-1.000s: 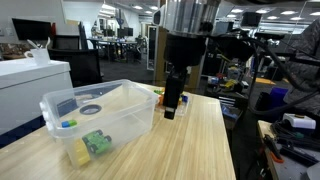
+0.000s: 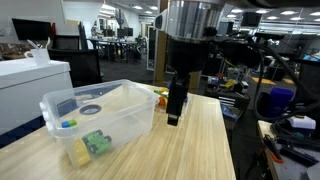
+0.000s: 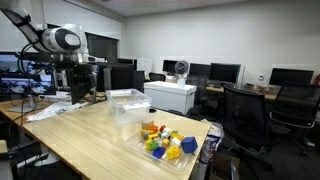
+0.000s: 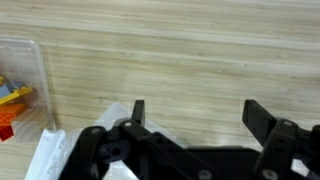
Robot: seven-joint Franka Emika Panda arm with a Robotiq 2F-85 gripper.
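My gripper is open above bare wood in the wrist view, its two dark fingers wide apart and nothing between them. In exterior view 1 the gripper hangs over the table, right of a clear plastic bin. A few green, blue and yellow pieces show inside that bin. A clear tray at the left edge of the wrist view contains orange and red pieces. Exterior view 2 shows several coloured blocks grouped toward the right of the table.
Bare wood covers most of the table in front of the bin. A white box stands behind, with office chairs beyond. A pale translucent edge shows at the lower left of the wrist view.
The arm has shifted slightly right and down in exterior view 1. The bin and its contents look unmoved.
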